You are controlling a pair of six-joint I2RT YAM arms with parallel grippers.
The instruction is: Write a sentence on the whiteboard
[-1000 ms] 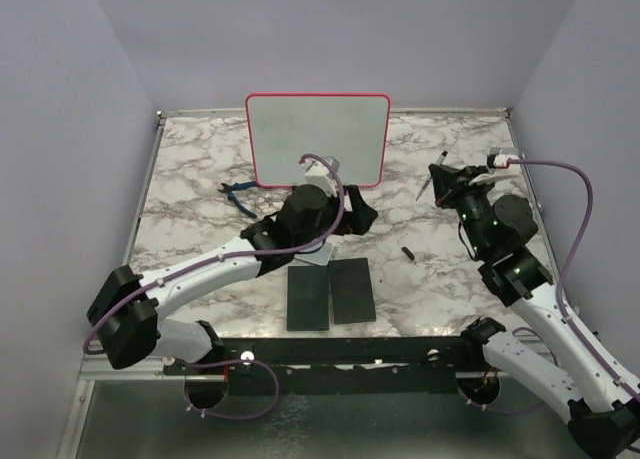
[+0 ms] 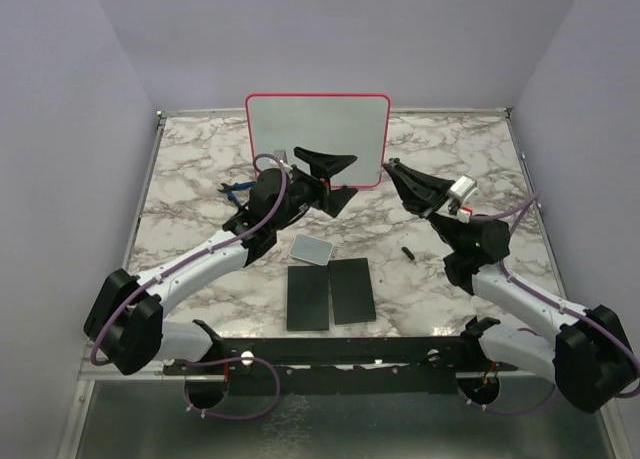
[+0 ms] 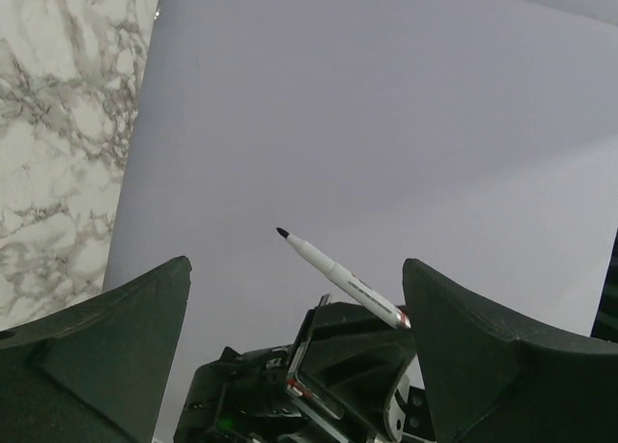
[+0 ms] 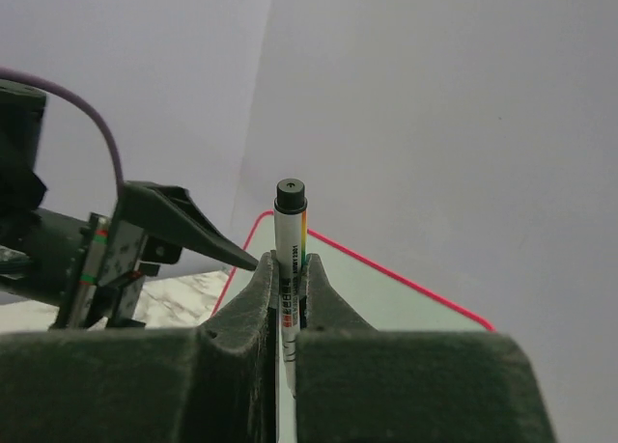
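Note:
The red-framed whiteboard (image 2: 320, 129) stands at the back, with no writing visible on it. My right gripper (image 2: 390, 166) is shut on a white marker (image 3: 328, 267), gripped near one end; its bare black tip points down toward the table. In the right wrist view the marker (image 4: 290, 240) rises between the shut fingers. My left gripper (image 2: 354, 176) is open in front of the board's lower right, a short gap from the right one. From the left wrist, the marker appears between its spread fingers, not visibly held.
On the marble table lie a small black piece (image 2: 408, 253), a white rectangular block (image 2: 311, 249) and two dark pads (image 2: 352, 290). A blue-handled tool (image 2: 238, 192) rests left of the board, partly behind the left arm. The table's right back area is clear.
My left gripper has moved back toward the board and turned its open fingers rightward. The right gripper has swung left with the marker, bringing the two close together.

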